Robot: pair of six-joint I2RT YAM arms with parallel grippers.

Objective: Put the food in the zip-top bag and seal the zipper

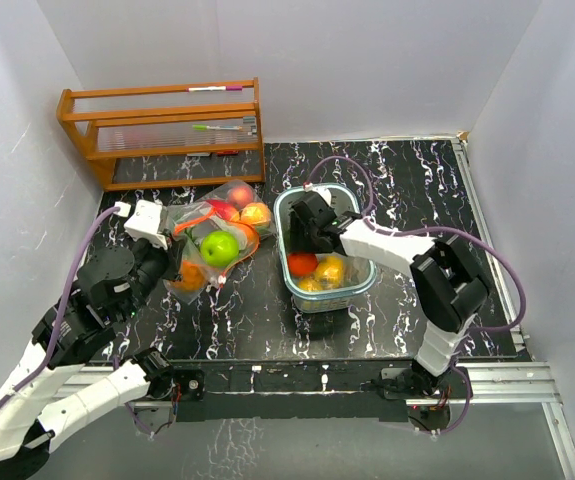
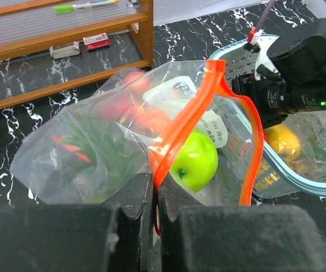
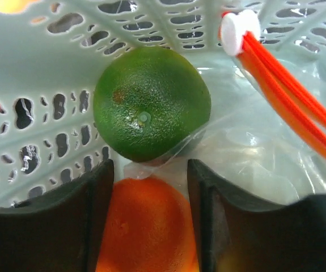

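A clear zip top bag [image 2: 83, 147] with an orange zipper holds several fruits, including a green apple [image 2: 197, 161]. My left gripper is shut on the bag's edge by the zipper, and the mouth bulges apart beyond it. Down inside the basket [image 1: 282, 240], my right gripper is partly open. Its fingers stand either side of a red-orange fruit [image 3: 148, 226]; contact cannot be judged. A dark green fruit [image 3: 151, 102] lies just beyond the fingertips. Yellow fruit [image 1: 330, 270] sits at the basket's near end.
Clear plastic with another orange zipper [image 3: 287, 85] and a white slider [image 3: 239, 31] lies in the basket beside the fruit. A wooden rack [image 1: 167, 113] with pens stands at the back left. Dark marbled table [image 1: 242, 325] is bare in front.
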